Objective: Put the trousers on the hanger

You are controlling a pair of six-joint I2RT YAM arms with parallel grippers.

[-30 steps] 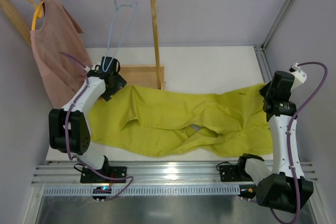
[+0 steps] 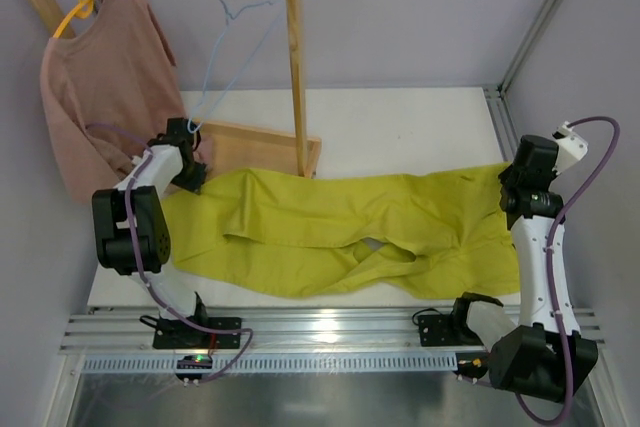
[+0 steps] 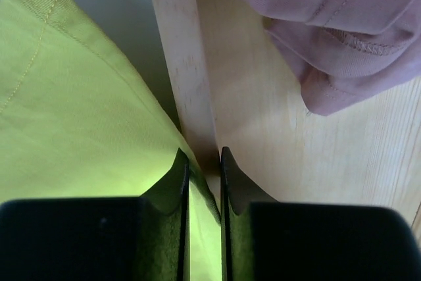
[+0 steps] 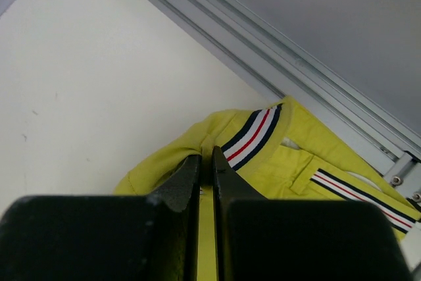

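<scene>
The yellow-green trousers (image 2: 330,212) lie spread and creased across the white table, between my two grippers. At their upper left edge my left gripper (image 2: 194,184) is shut on the cloth; the left wrist view shows the trousers' edge (image 3: 99,90) running between its fingers. My right gripper (image 2: 506,175) is shut on the upper right end. There the right wrist view shows a fold with a navy, white and red striped band (image 4: 253,135) at its fingertips. A light blue hanger (image 2: 222,42) hangs empty from the wooden bar, above the table.
The wooden rack (image 2: 297,67) stands at the back left, its base (image 2: 245,147) close to the left gripper. A pink top (image 2: 110,97) hangs there on an orange hanger (image 2: 78,13), right beside the left arm. Bare table (image 2: 400,132) lies behind the trousers.
My left gripper has moved left, against the pink top, which has swung left. The rack has tilted or shifted slightly, and the blue hanger has swung. My right arm is almost still.
</scene>
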